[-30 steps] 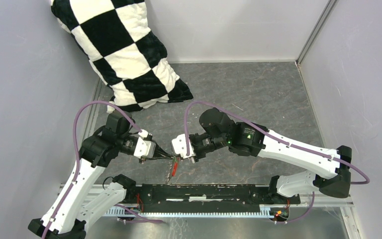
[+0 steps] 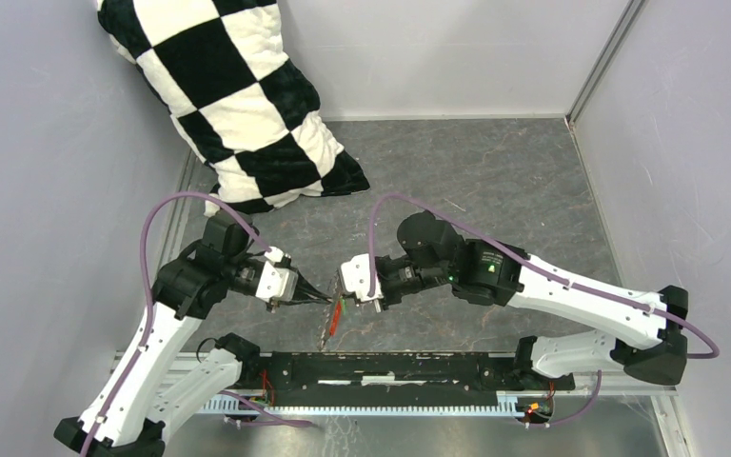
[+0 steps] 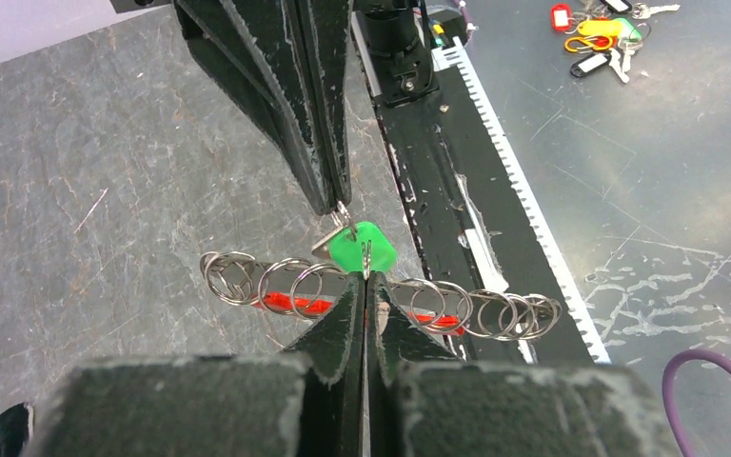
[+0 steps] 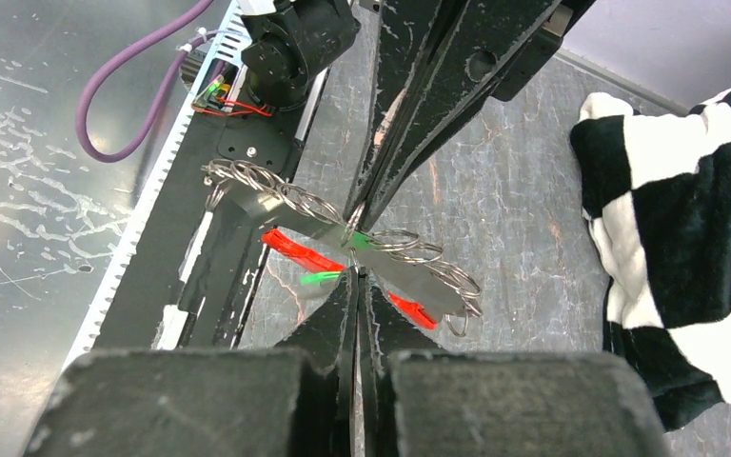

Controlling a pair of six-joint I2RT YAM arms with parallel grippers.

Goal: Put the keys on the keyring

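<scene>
A thin metal strip [image 4: 409,274] strung with several silver rings and a red bar [image 4: 297,251] hangs between my two grippers. My left gripper is shut at the middle of the strip, on a thin silver ring standing up from its fingertips. Facing it, my right gripper is shut on a small silver link. From that link hangs a green key tag [image 3: 360,249] with a bit of metal beside it, close behind the left fingertips. Whether the link passes through the ring cannot be told. In the top view, the wrists hide most of this.
A bunch of keys with coloured tags [image 3: 598,36] lies on the metal surface beyond the black rail [image 3: 457,219]. The checkered cushion [image 2: 238,95] fills the back left. Grey floor [image 2: 476,190] is clear at the back and right.
My right gripper has shifted slightly right, and now stands farther from the left one than about a second ago. The left arm stays put.
</scene>
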